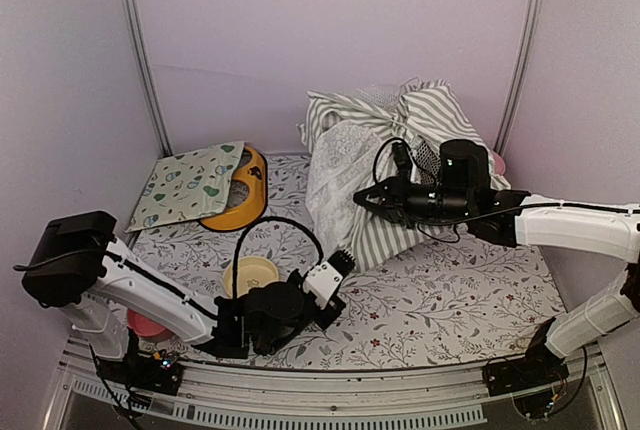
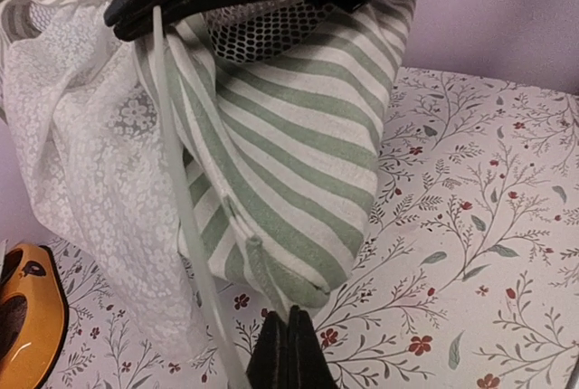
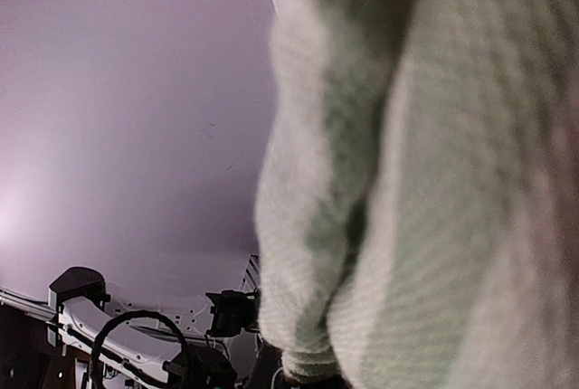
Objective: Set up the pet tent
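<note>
The pet tent (image 1: 340,180), green-and-white striped cloth with a lace flap and mesh, is bunched at the back right. My right gripper (image 1: 365,197) is shut on its fabric near the middle; in the right wrist view folded striped cloth (image 3: 407,181) fills the right half, hiding the fingertips. My left gripper is shut low in front of the tent. A pale thin strap or pole (image 2: 185,190) runs down past its fingers from beside the right gripper; whether it lies between them is unclear. The striped cloth's lower corner (image 2: 308,280) appears just behind those fingertips.
A yellow board-like item (image 1: 252,200) lies at the back left under a patterned mat (image 1: 180,185). A cream bowl (image 1: 250,270) and a red dish (image 1: 145,325) are beside or behind my left arm. The front right table is clear.
</note>
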